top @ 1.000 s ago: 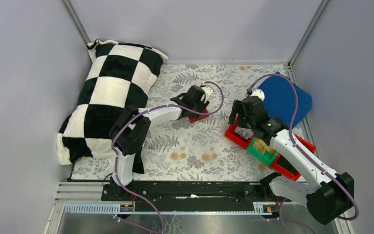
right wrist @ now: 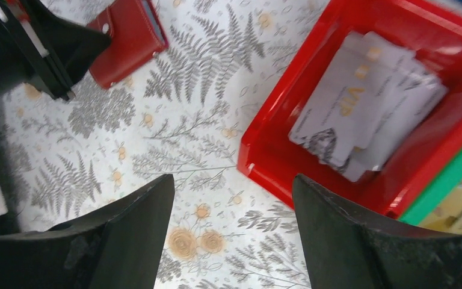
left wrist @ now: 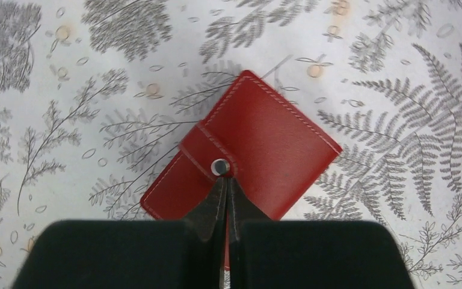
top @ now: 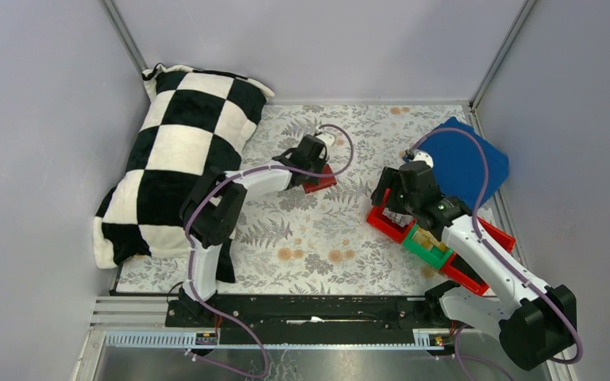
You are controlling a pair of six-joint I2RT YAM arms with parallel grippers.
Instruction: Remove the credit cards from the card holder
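Note:
The red card holder [left wrist: 277, 132] lies flat on the patterned table with its strap [left wrist: 207, 150] across the cover and a silver snap [left wrist: 221, 167] at the strap's end. Right at the snap are the tips of my left gripper, shut with nothing showing between its fingers. Whether the tips press on the leather is hard to tell. The right wrist view shows a dark edge [right wrist: 150, 18] along the holder's side; no cards can be made out there. My right gripper stands open and empty, beside the near corner of a red bin.
White cards [right wrist: 361, 96] lie inside the red bin [right wrist: 277, 108]. A green bin [top: 426, 252] and another red bin [top: 465, 274] adjoin it. A checkered cushion [top: 179, 151] fills the left side, and a blue object [top: 469, 163] sits at the right. The table's front middle is clear.
My left gripper has shifted slightly left and back, uncovering more of the holder, which itself sits a little farther left. The right gripper has moved only slightly.

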